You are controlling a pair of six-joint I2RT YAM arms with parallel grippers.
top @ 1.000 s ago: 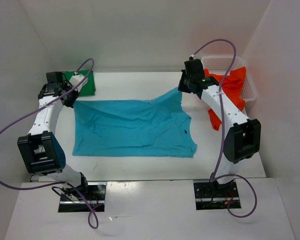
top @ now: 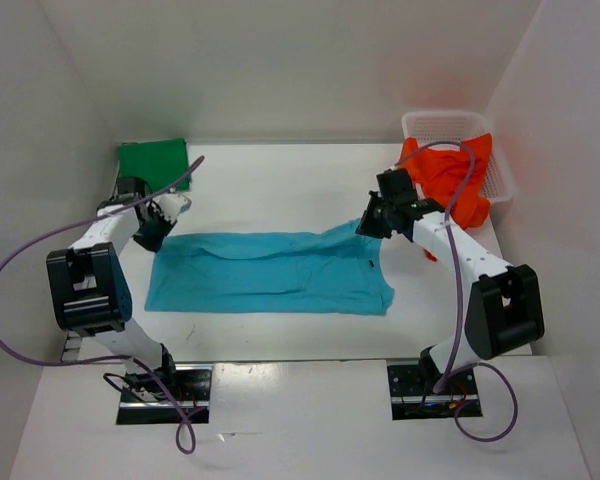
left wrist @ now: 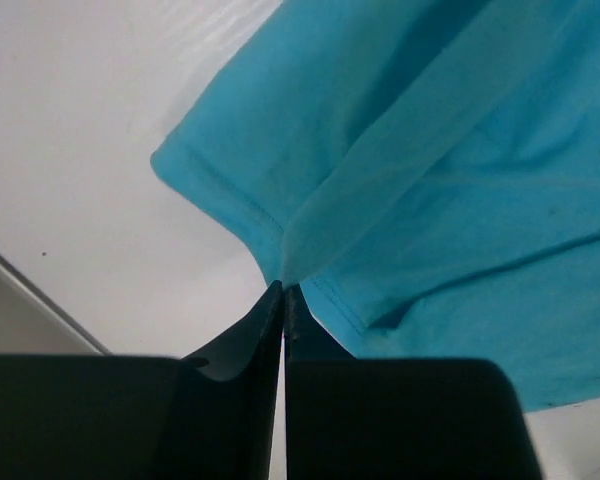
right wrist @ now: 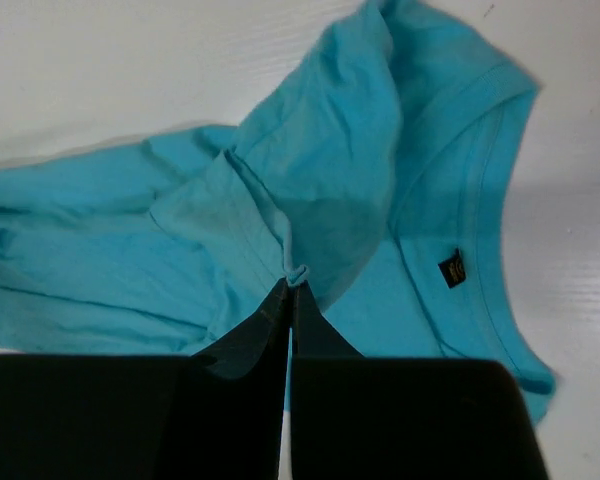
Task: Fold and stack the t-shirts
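A cyan t-shirt (top: pixel 265 285) lies spread on the white table, its upper band folded over onto the body. At its left end, my left gripper (top: pixel 160 236) is shut on a strip of the fabric; in the left wrist view that strip rises into the fingertips (left wrist: pixel 284 288). At the shirt's upper right, my right gripper (top: pixel 367 228) is shut at a small fold of cloth, seen at the fingertips (right wrist: pixel 292 282) in the right wrist view. A black label (right wrist: pixel 452 268) shows on the shirt's right part.
A folded green cloth (top: pixel 150 160) lies at the back left. A white basket (top: pixel 450 127) with orange clothing (top: pixel 448 175) draped over it stands at the back right. The table behind the cyan shirt and along its front edge is clear.
Both grippers have moved toward the front with the cloth; the shirt's far band now lies folded down over its body, leaving more bare table behind it.
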